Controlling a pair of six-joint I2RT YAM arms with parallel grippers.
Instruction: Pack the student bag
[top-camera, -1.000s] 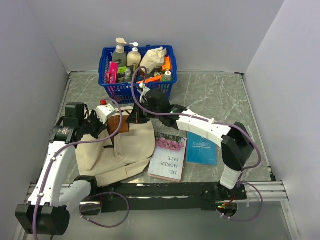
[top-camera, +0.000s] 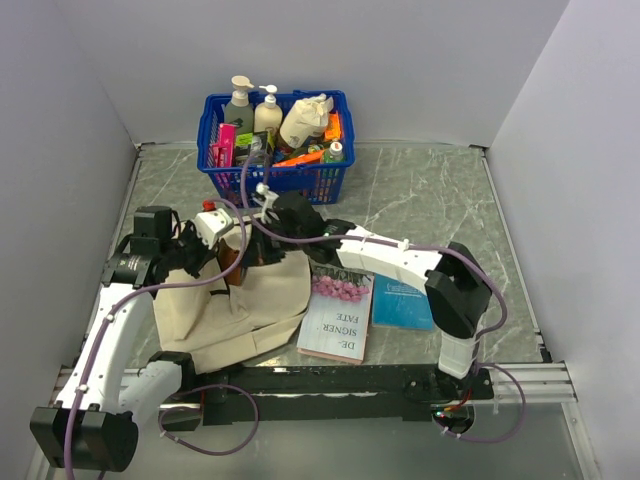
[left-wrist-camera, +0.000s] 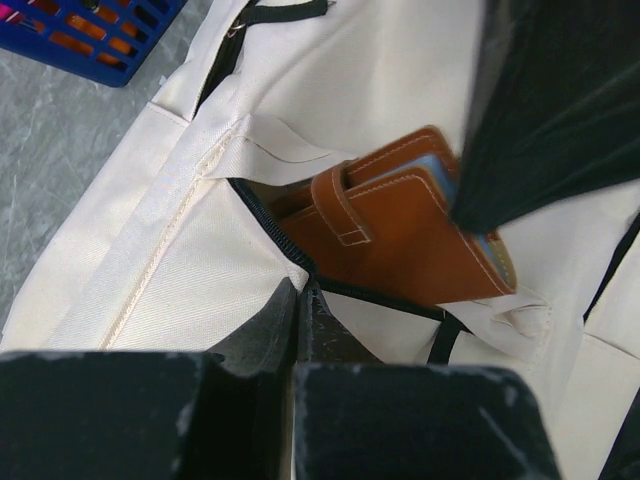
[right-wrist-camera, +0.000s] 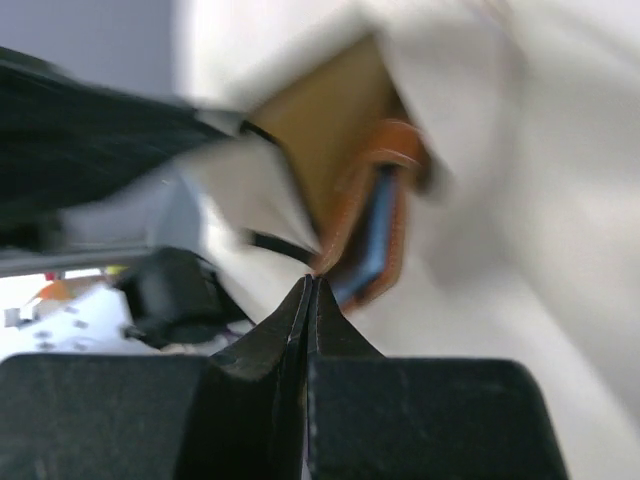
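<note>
The cream bag (top-camera: 240, 320) lies open at the table's left. A brown leather wallet with a blue inside sits in its opening, also seen in the right wrist view (right-wrist-camera: 390, 220). My left gripper is shut at the zipper edge of the bag's opening; whether fabric is between its fingertips is hard to tell, though they touch it. My right gripper is shut, its tips just by the wallet's edge, in a blurred view.
A blue basket (top-camera: 330, 175) of toiletries stands at the back. A DESIGNER FATE book (top-camera: 335, 320) and a blue booklet (top-camera: 400, 305) lie right of the bag. The back right table is clear.
My right gripper has moved leftward over the wallet, which is now more hidden in the top view. The left arm is nearly still.
</note>
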